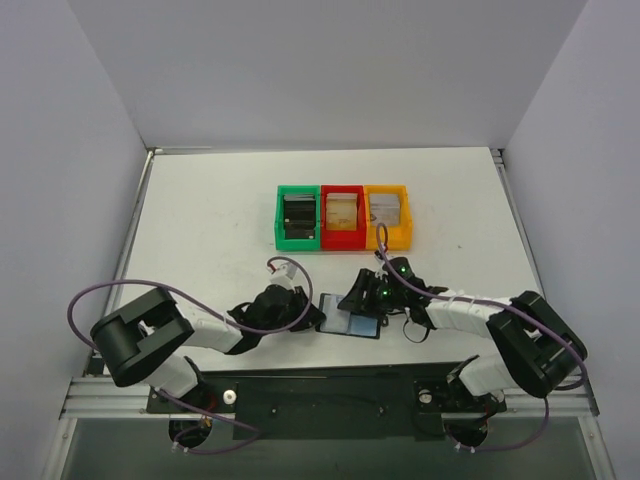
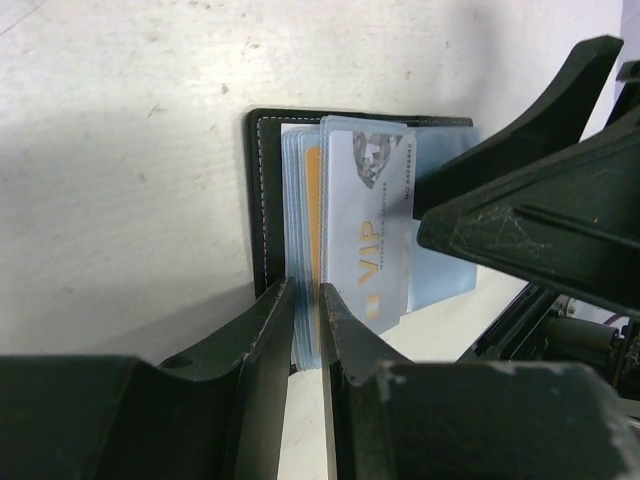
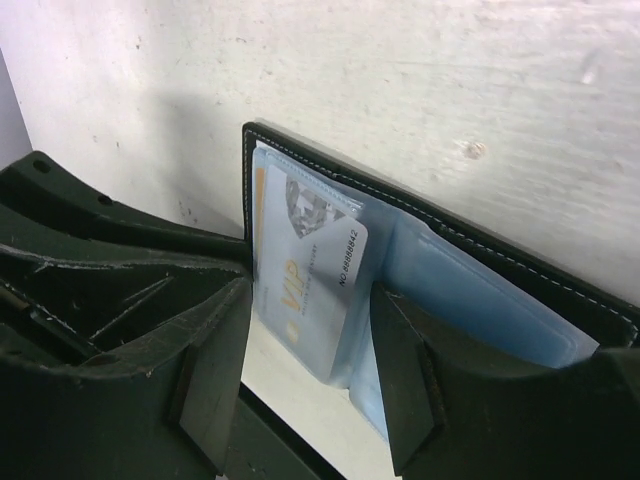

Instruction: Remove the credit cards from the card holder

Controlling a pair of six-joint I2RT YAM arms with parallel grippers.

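The black card holder point(image 1: 350, 330) lies open on the table between both grippers, its blue sleeves showing. A stack of cards with a white VIP card point(image 2: 365, 220) on top sits in it. My left gripper has its fingertips at the stack's edge, close together; whether they grip anything is unclear. My right gripper straddles the VIP card point(image 3: 305, 260), fingertips part open on either side of it, one at the blue sleeve.
Green point(image 1: 282, 225), red point(image 1: 342, 243) and yellow point(image 1: 400, 243) bins holding cards stand behind the holder. Both sides of the table are clear.
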